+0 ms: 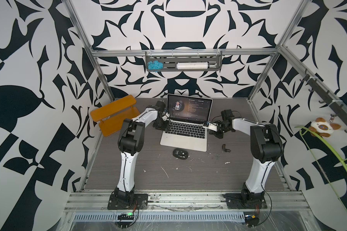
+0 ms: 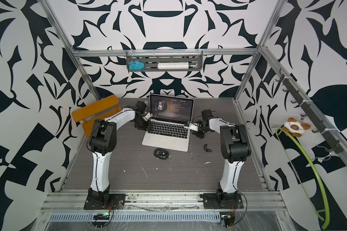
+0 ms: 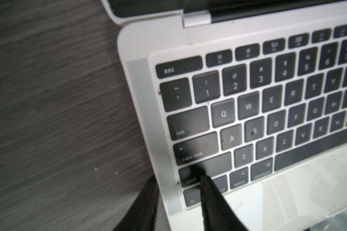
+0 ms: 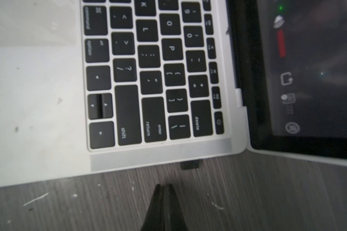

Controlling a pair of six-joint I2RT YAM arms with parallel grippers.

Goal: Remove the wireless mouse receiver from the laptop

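Observation:
An open silver laptop [image 1: 183, 141] [image 2: 165, 142] sits mid-table, screen lit. In the right wrist view a small dark receiver [image 4: 189, 164] sticks out of its side edge near the hinge end. My right gripper is shut, empty, just outside that edge, a little off from the receiver and pointing toward the laptop. My left gripper is open at the laptop's left edge, beside the shift and fn keys. A black mouse [image 1: 180, 154] [image 2: 161, 153] lies in front of the laptop.
An orange stand [image 1: 111, 105] is at the back left. A small dark object [image 1: 225, 148] lies right of the laptop. The front of the table is mostly clear. A rack [image 2: 164, 61] hangs on the back wall.

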